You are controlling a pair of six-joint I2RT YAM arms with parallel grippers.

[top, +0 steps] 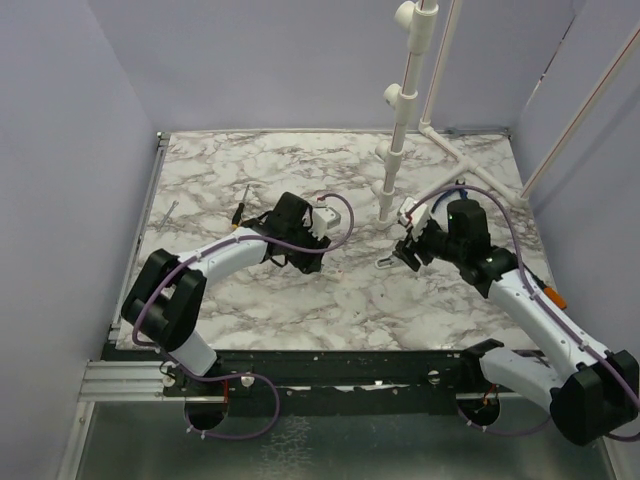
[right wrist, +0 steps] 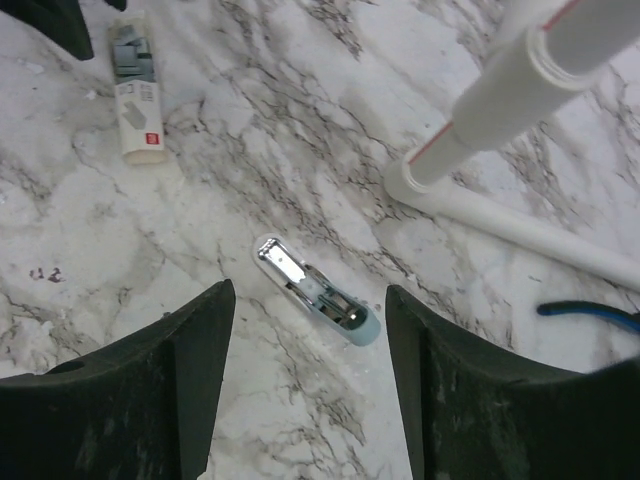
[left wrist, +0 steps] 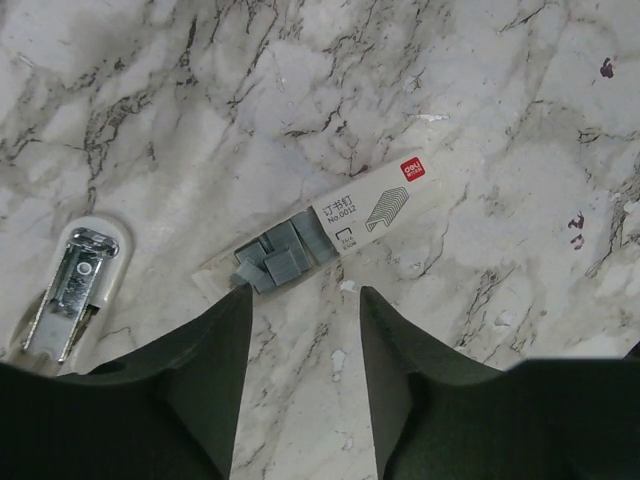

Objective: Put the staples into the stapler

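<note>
A staple box [left wrist: 370, 205] with grey staple strips [left wrist: 285, 260] in its open end lies on the marble board under my left gripper, whose fingers are apart with nothing between them. A stapler [left wrist: 70, 290] lies to the left in the left wrist view, its metal channel showing. My right gripper stands open over a small white and metal stapler body [right wrist: 310, 285]; the staple box [right wrist: 140, 115] also shows at the upper left of its view.
White pipes [top: 390, 165] stand at the back right. Blue pliers [right wrist: 590, 311] and an orange-handled tool [top: 555, 297] lie on the right, other tools [top: 240, 210] at the left. The front middle is clear.
</note>
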